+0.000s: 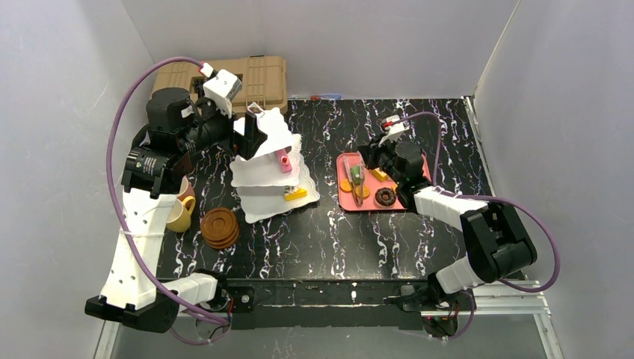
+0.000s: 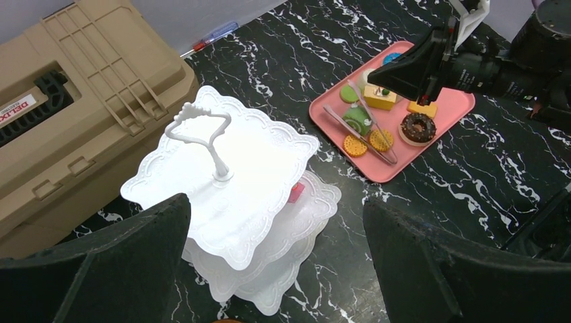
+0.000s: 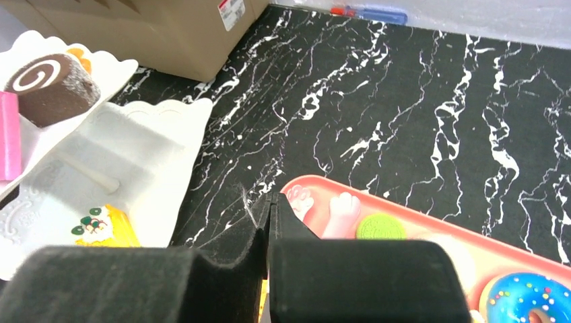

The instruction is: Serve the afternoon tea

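Observation:
A white three-tier stand (image 2: 222, 182) holds a chocolate roll (image 3: 50, 91), a pink piece (image 3: 8, 134) and a yellow cake (image 3: 114, 229). Right of it, the pink tray (image 2: 377, 165) carries cakes, cookies, a chocolate donut (image 2: 417, 126) and silver tongs (image 2: 385, 153). My right gripper (image 1: 362, 153) is over the tray's upper left, its fingertips close together in the right wrist view; whether it grips anything is unclear. My left gripper (image 1: 247, 138) stands open above the stand, nothing between its fingers.
A tan case (image 2: 74, 134) lies at the back left. Mugs (image 1: 179, 217) and stacked brown coasters (image 1: 220, 224) are at the left. The front middle and back of the marble table are clear.

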